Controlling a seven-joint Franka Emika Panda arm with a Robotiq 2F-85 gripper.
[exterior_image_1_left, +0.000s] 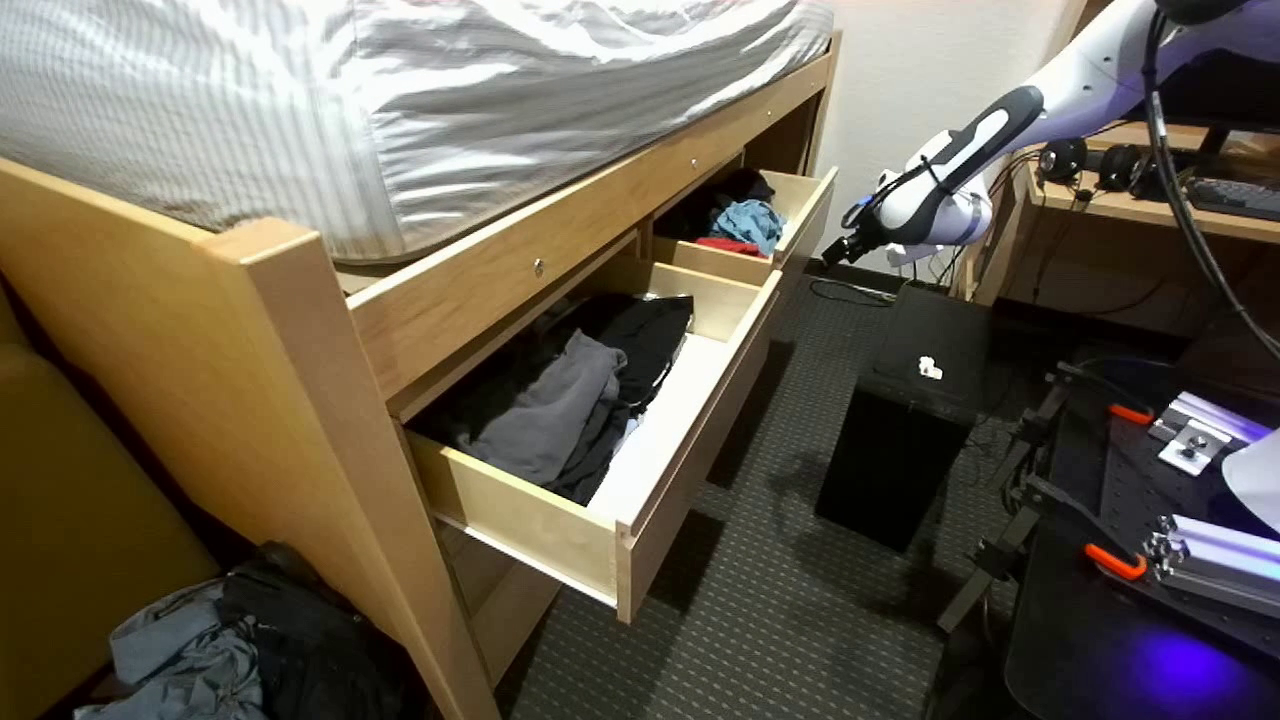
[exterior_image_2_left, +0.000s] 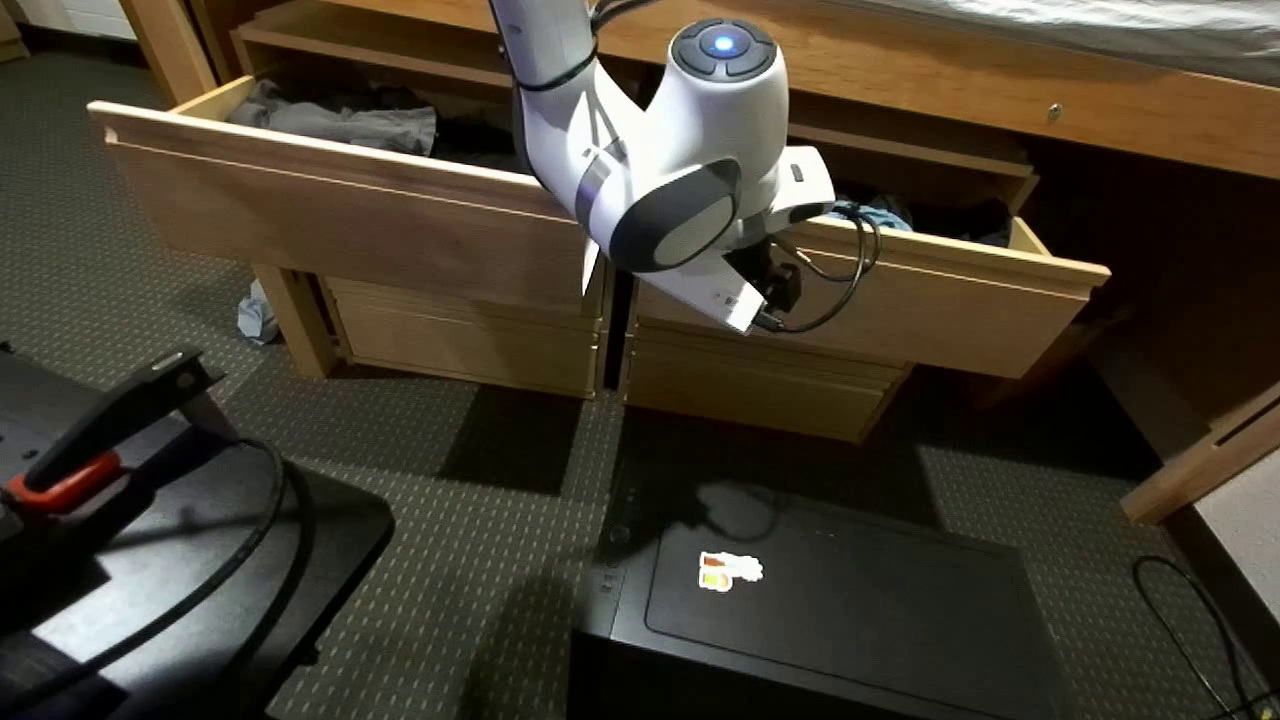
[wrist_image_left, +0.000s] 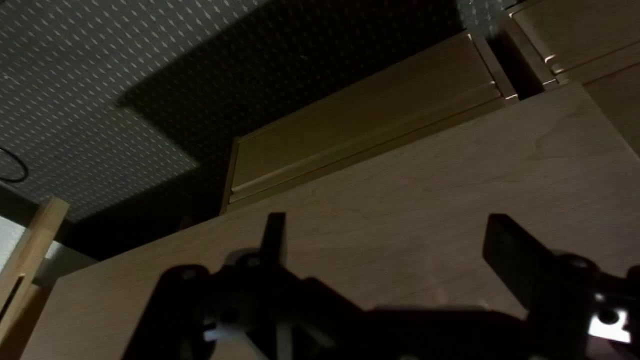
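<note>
Two drawers under the bed stand pulled out. The near drawer holds grey and black clothes. In the far drawer lie blue, red and dark clothes. My gripper is open, its two dark fingers wide apart with nothing between them. It faces the outer side of the far drawer's front panel, which fills much of the wrist view. Exterior view 1 has the gripper just to the right of that panel; whether it touches cannot be told.
A black box with a sticker stands on the carpet below the arm. A dark table with clamps is at the right. Shut lower drawers lie beneath the open ones. Carpet between box and drawers is clear.
</note>
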